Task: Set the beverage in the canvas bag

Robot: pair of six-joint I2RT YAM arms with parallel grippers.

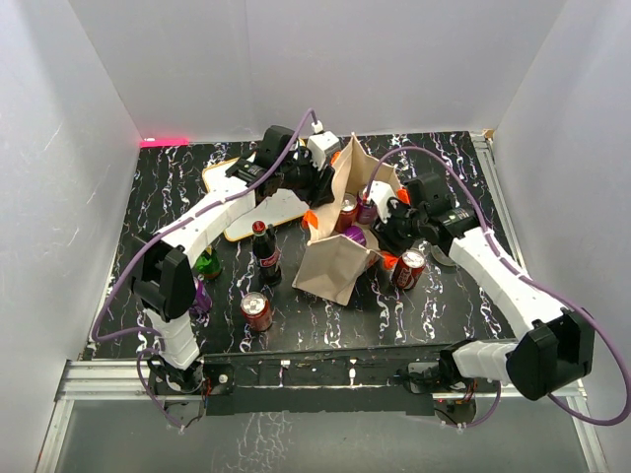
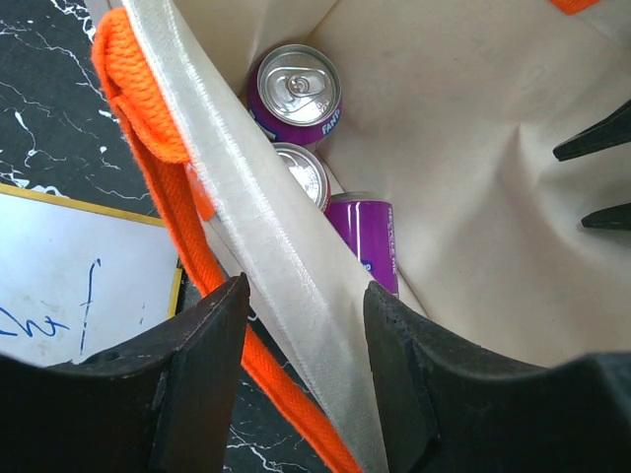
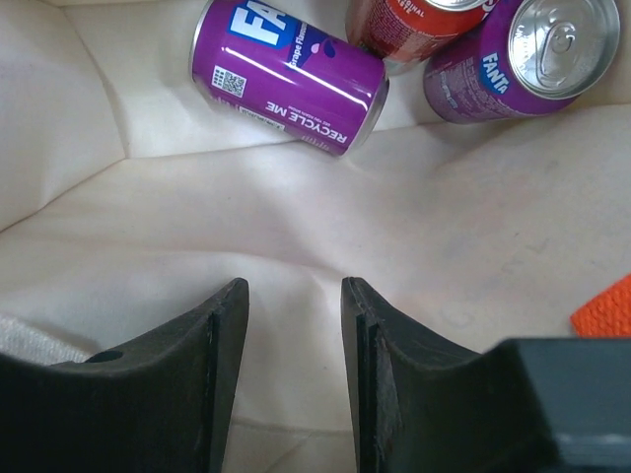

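Note:
The canvas bag [image 1: 330,271] stands at the table's middle, holding purple Fanta cans [image 3: 286,79] and a red can [image 3: 414,20]. My left gripper is at the bag's left rim, part open, with the pale rim between its fingers and an orange strap [image 2: 158,138] beside it. My right gripper is low at the bag's right side; its fingertips show apart over the canvas, and whether it grips fabric is unclear. A red Coke can [image 1: 408,269] stands right of the bag; a cola bottle [image 1: 266,253] and another can [image 1: 256,311] stand left of it.
A whiteboard [image 2: 69,276] lies behind the left arm. A green bottle [image 1: 207,262] and a purple item [image 1: 201,300] stand at the left. A tape roll [image 1: 444,258] lies at the right. The front-centre table is fairly clear.

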